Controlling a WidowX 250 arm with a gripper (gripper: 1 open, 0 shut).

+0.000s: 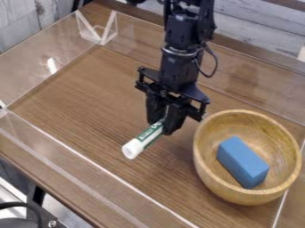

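A black gripper (163,112) reaches down to the middle of the wooden table and is shut on a white and green tube (143,140), which slants down to the lower left with its white end at the front. The fingertips are in view below the gripper's body. To the right of it is a yellow bowl (274,139) holding a blue box (243,162).
The table (66,107) is clear on the left and behind the gripper. Clear plastic pieces stand at the upper left edge, and a black cable lies at the lower left corner.
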